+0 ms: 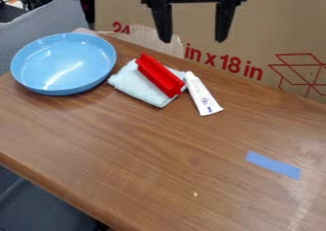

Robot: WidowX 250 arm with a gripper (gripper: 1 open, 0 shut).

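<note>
My black gripper (193, 25) hangs open at the top of the camera view, above the objects, with nothing between its fingers. On the wooden table a red block-like object (159, 75) lies across a folded pale cloth (132, 88). A white tube (203, 97) lies just to their right. A light blue plate (63, 61) is at the left.
A large cardboard panel (261, 34) stands along the back. A strip of blue tape (273, 164) is on the table's right part. The front and right of the table (152, 158) are clear. Grey fabric (32, 30) lies at the far left.
</note>
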